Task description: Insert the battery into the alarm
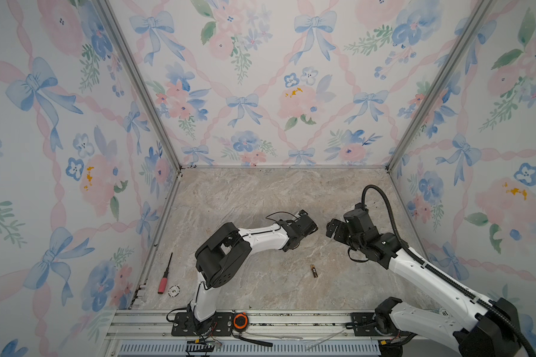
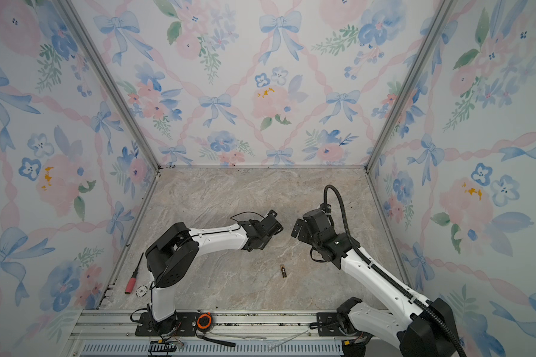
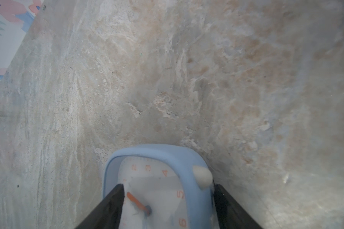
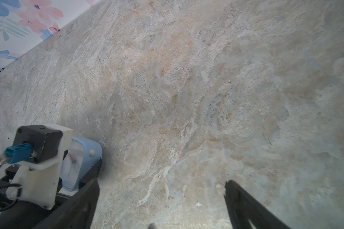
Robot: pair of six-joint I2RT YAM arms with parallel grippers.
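Note:
The alarm is a light-blue clock [image 3: 172,152] with a white face and orange numerals, lying face up in the left wrist view. My left gripper is over it with the fingers part way apart; one finger [image 3: 114,204] overlaps the face and the other stands at the outer side wall. Whether both press on the clock is unclear. The right wrist view shows the same clock [image 4: 91,150] partly behind the left gripper. A small black-and-copper battery [image 1: 314,271] lies alone on the table. My right gripper is open and empty, above bare table.
A red-handled screwdriver [image 1: 162,284] and a round white disc [image 1: 173,291] lie at the left edge. An orange tape measure [image 1: 240,321] sits on the front rail. Bare table surrounds the battery, and the back is clear.

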